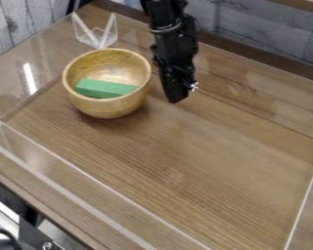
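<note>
My gripper (183, 86) hangs low over the table just right of a round wooden bowl (130, 63), at the bowl's rim height or near it; it looks shut, with nothing visible between its fingers. A green block (107, 89) lies inside the bowl.
The wooden table (186, 176) is clear in front and to the right. A white bracket-like piece (97, 29) stands at the back left, and another white piece is at the left edge. Dark space lies past the table's left edges.
</note>
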